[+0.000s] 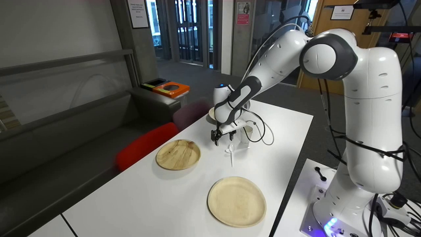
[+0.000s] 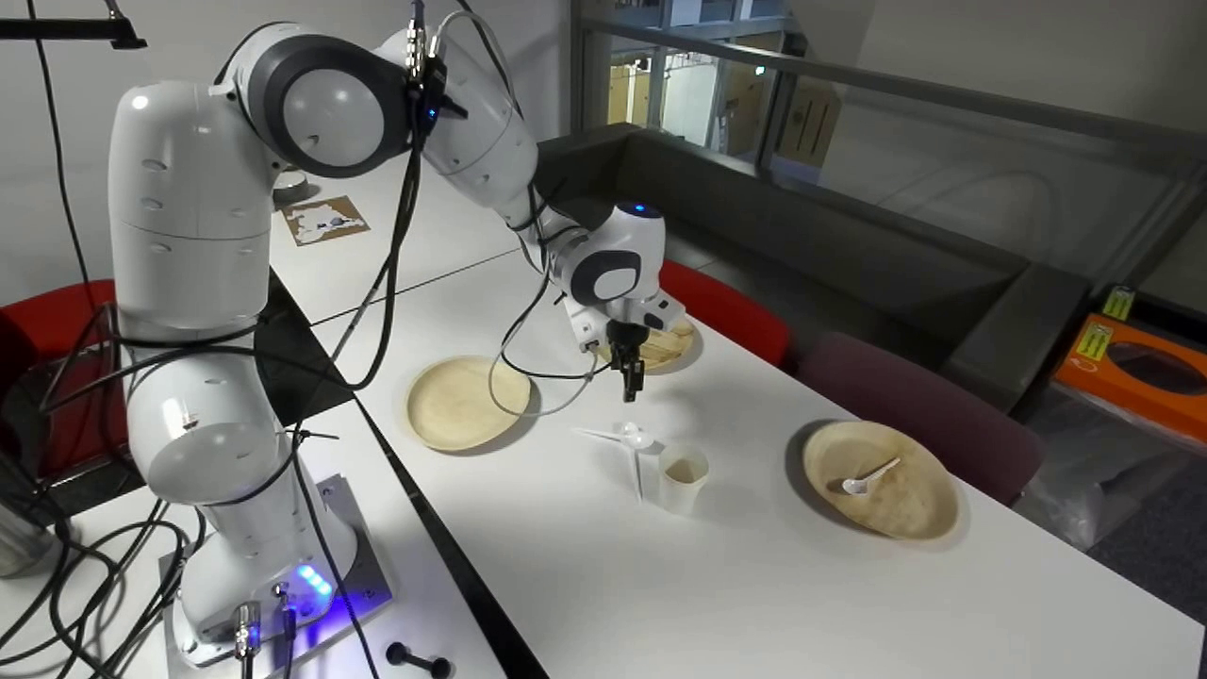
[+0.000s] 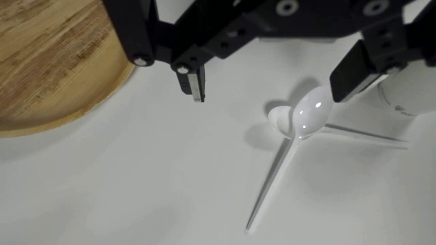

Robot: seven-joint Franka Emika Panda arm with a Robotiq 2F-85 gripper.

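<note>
My gripper (image 1: 224, 140) hangs above the white table with its fingers apart and nothing between them; in the wrist view the gripper has one finger on each side of bare table. Two white plastic spoons lie crossed on the table below. The upper spoon (image 3: 312, 111) rests its bowl over the bowl of the lower spoon (image 3: 279, 119), whose handle points right. That upper bowl shows just beside the right fingertip, lower down than it. A pale cup (image 2: 684, 485) stands next to the spoons and is partly cut off in the wrist view.
A wooden plate (image 1: 178, 154) sits near the sofa side, and a paler plate (image 1: 236, 201) towards the robot's base side. A bowl-like plate (image 2: 914, 505) holds another white spoon (image 2: 871, 476). Loose cables (image 1: 263, 128) hang by the cup. Much of the table is clear.
</note>
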